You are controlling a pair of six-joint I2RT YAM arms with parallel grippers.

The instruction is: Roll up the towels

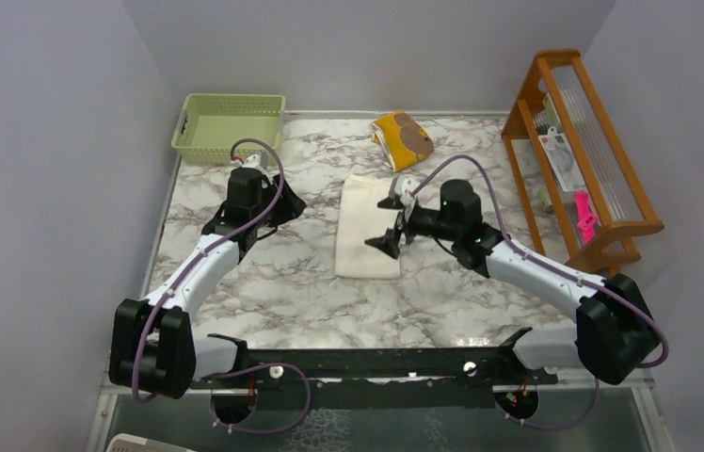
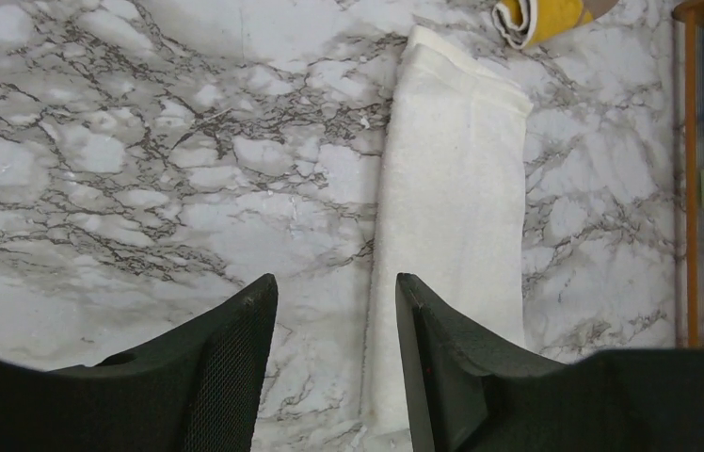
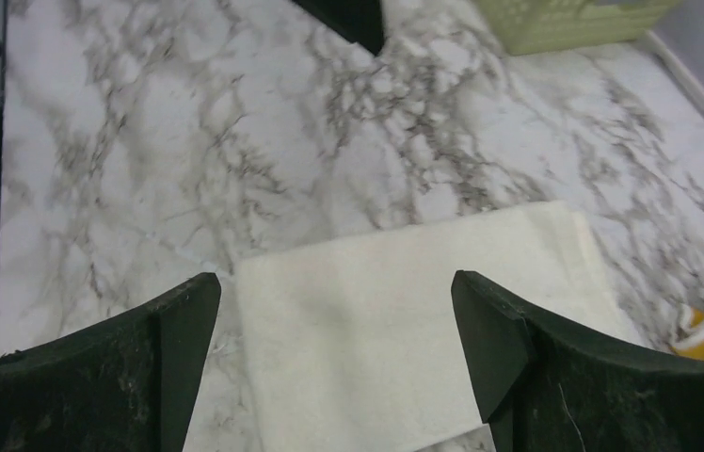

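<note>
A white towel (image 1: 356, 231) lies flat in a folded rectangle on the marble table, its long side running front to back. In the left wrist view the towel (image 2: 452, 169) shows a crease along its length. Left of it hovers my left gripper (image 1: 294, 212), its fingers apart with nothing held. Over the towel's right side, my right gripper (image 1: 386, 226) stands open and hides part of it. The towel (image 3: 358, 330) lies beneath and beyond its spread fingers in the right wrist view. A folded yellow and brown towel (image 1: 405, 139) rests behind the white one.
An empty green basket (image 1: 278, 155) sits at the back left. Along the right wall leans a wooden rack (image 1: 602, 141) with a pink item (image 1: 584, 215). Bare marble (image 1: 301, 311) stretches in front of the white towel.
</note>
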